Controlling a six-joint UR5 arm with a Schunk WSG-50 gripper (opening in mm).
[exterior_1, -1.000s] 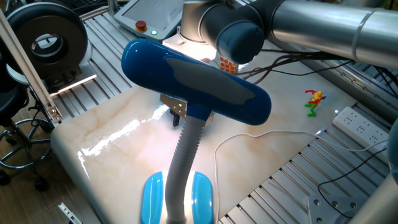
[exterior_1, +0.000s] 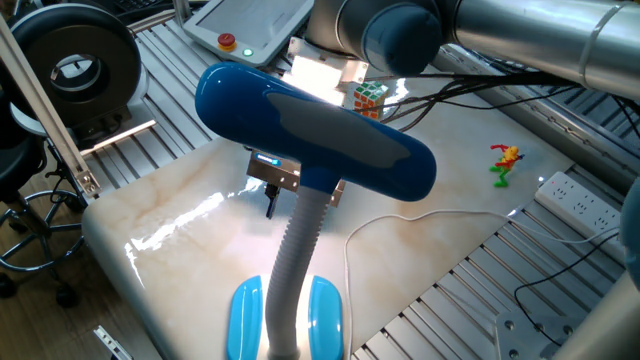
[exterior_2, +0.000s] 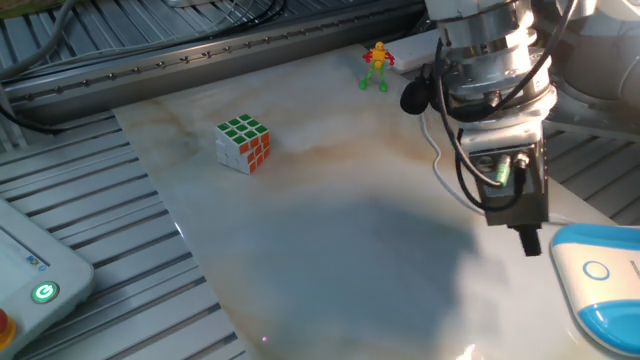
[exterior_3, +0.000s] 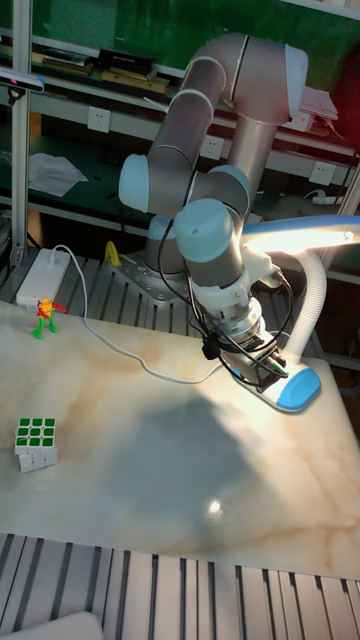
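Note:
In exterior view 2 my gripper (exterior_2: 530, 242) points down over the right part of the table, beside the lamp base. Only one dark finger shows clearly there, and nothing can be made out in its grasp. The blue lamp head hides much of the gripper in exterior view 1, where one finger (exterior_1: 272, 203) sticks out at its left. A Rubik's cube (exterior_2: 243, 144), green on top with orange and white sides, rests on the table well away from the gripper. Farther back stands a small red, yellow and green toy figure (exterior_2: 376, 67).
A desk lamp with a blue and white base (exterior_2: 600, 280) stands close to the gripper. A white cable (exterior_3: 138, 357) runs across the table from a power strip (exterior_3: 43, 275). The teach pendant (exterior_1: 255, 25) lies off the marbled sheet. The sheet's middle is clear.
The arm's joint has moved up in exterior view 1, while the gripper has shifted left and slightly down. More of the cube shows now. Cube and toy figure have stayed put.

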